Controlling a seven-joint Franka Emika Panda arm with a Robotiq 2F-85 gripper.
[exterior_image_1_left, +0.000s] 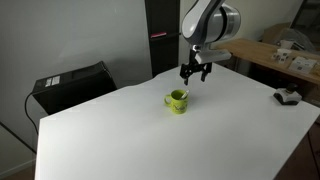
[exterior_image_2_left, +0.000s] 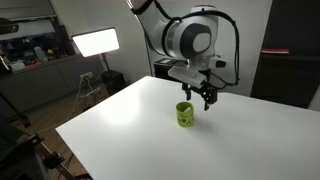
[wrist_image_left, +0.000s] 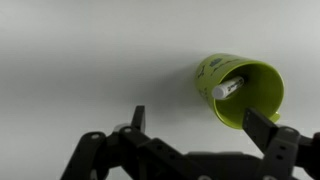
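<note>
A green mug (exterior_image_1_left: 177, 101) stands upright on the white table, its handle showing on the left in exterior view 1. Inside it leans a white marker (wrist_image_left: 229, 87), whose end shows at the mug's mouth in the wrist view. My gripper (exterior_image_1_left: 196, 77) hangs above the table, behind the mug and a little to its right in that view. Its dark fingers (wrist_image_left: 138, 117) are spread wide, with nothing held between them. In exterior view 2 the mug (exterior_image_2_left: 185, 115) is just below and left of the gripper (exterior_image_2_left: 199, 103).
A black case (exterior_image_1_left: 75, 88) lies at the table's back left edge. On the right are a small dark device (exterior_image_1_left: 287, 96) and a wooden desk (exterior_image_1_left: 265, 58) with several items. Much of the white tabletop (exterior_image_1_left: 130, 140) is clear.
</note>
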